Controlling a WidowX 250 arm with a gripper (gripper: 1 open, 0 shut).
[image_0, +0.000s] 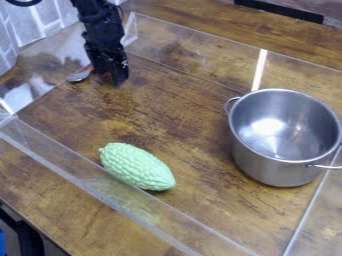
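Note:
The black robot gripper (107, 68) reaches down to the wooden table at the upper left, beside a small utensil (80, 74) with a silvery end, partly hidden by it; whether its fingers are open or shut is not clear. A pale green bumpy vegetable (135, 165) lies at the lower middle. A steel pot (274, 150) with two side handles stands empty on the right.
Clear low barriers (80, 170) edge the work area along the left, front and right. The middle of the wooden table (174, 105) is bare. A crinkled pale sheet covers the upper left background.

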